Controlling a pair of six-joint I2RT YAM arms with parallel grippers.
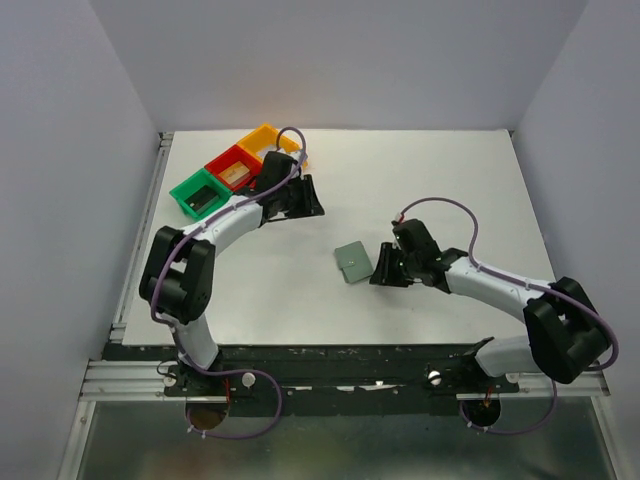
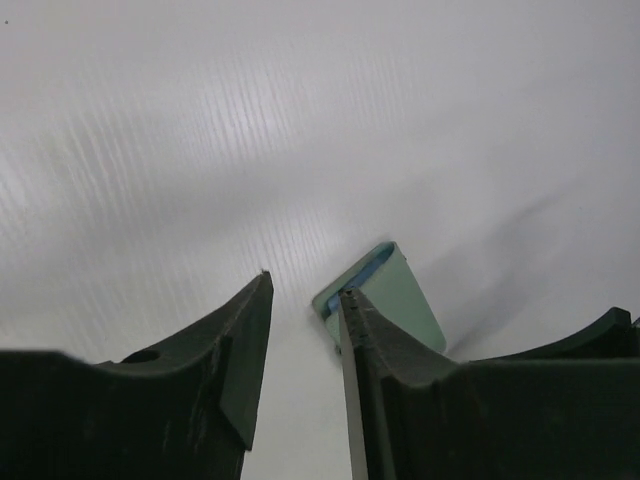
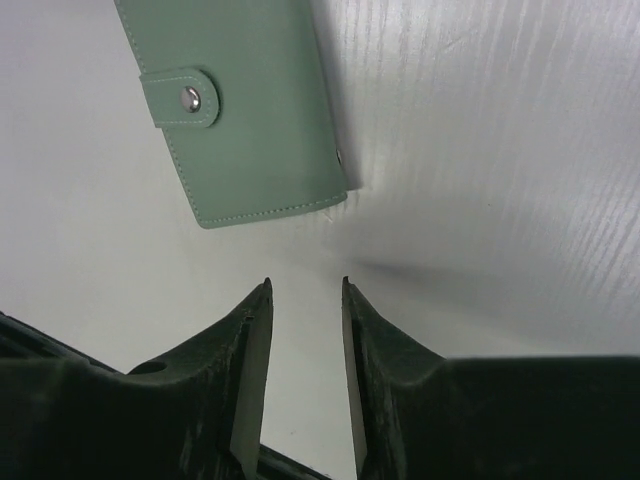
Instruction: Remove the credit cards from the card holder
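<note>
The grey-green card holder (image 1: 352, 256) lies flat and closed, slightly turned, near the middle of the table. In the right wrist view its strap with a snap button (image 3: 190, 99) faces up. Dark blue shows inside the open edge of the holder (image 2: 405, 300) in the left wrist view; I cannot tell single cards there. My left gripper (image 1: 313, 200) is over the table behind and left of the holder, part open and empty. My right gripper, also part open with an empty gap, stands just off the holder's front right corner, apart from it.
Green (image 1: 187, 189), red (image 1: 222, 160) and yellow (image 1: 262, 134) bins stand in a row at the back left, each with something flat inside. The left arm passes close to them. The table's back right and front middle are clear.
</note>
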